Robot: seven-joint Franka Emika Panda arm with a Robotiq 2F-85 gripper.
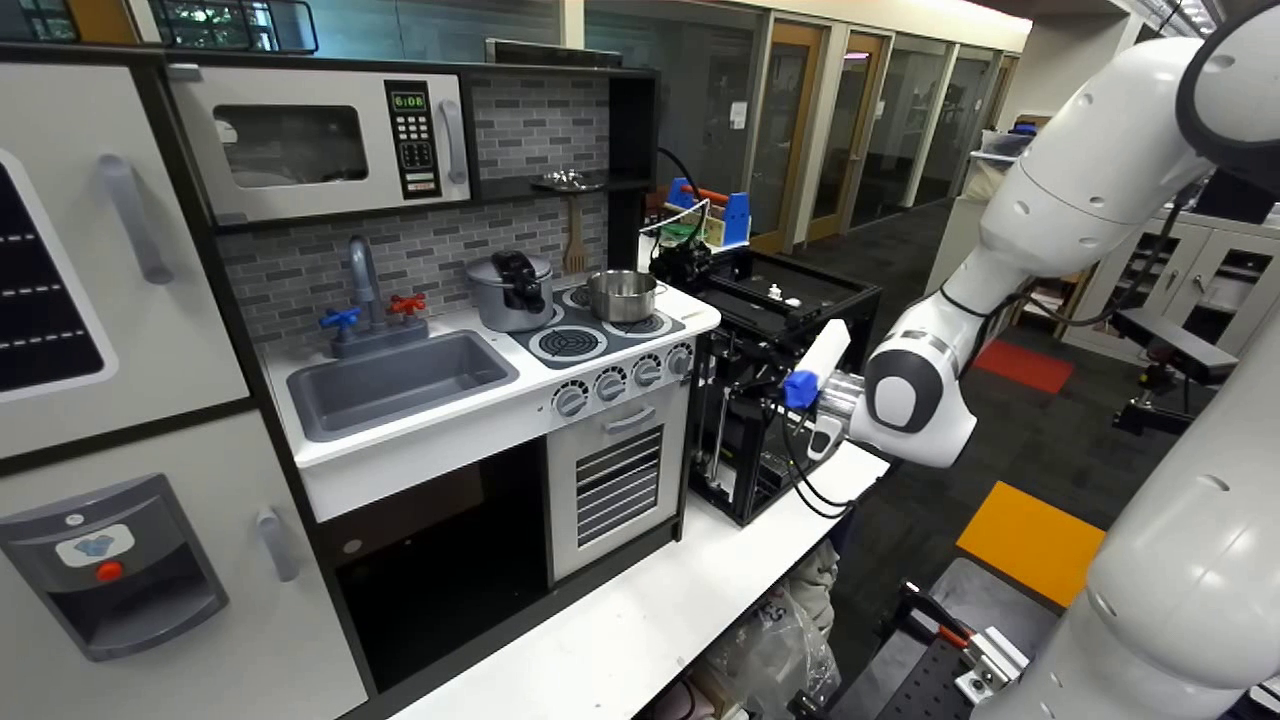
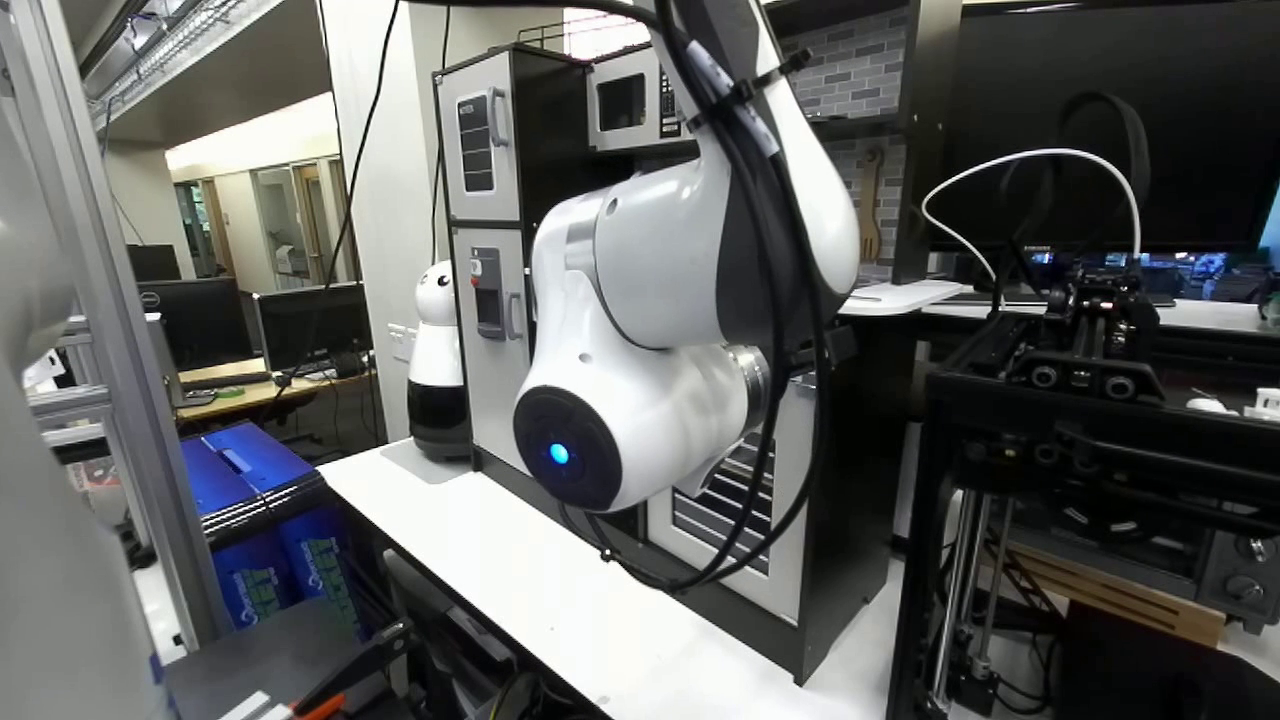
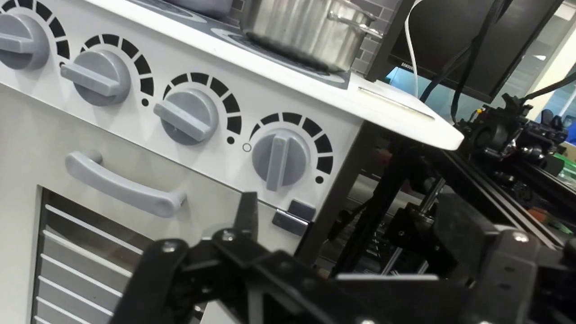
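In the wrist view my gripper stands open, its black fingers [image 3: 247,213] wide apart with nothing visible between them. Ahead of it is the toy stove's front, where several grey knobs form a row. The rightmost knob [image 3: 279,161] has its grip nearly upright in the picture; its neighbour [image 3: 189,116] is slanted. No finger visibly touches a knob. Below the row, a grey handle [image 3: 127,186] crosses the shut oven door [image 1: 618,480]. A steel pot [image 1: 623,295] sits on the stovetop. Against the dark printer frame, the fingers are hard to make out in exterior view 1.
A black printer frame [image 2: 1056,420] stands close to the stove's right side. The lidded grey pot [image 1: 510,294] is beside the steel one, and the sink [image 1: 402,382] lies left. Bare white tabletop [image 1: 600,636] runs along the front.
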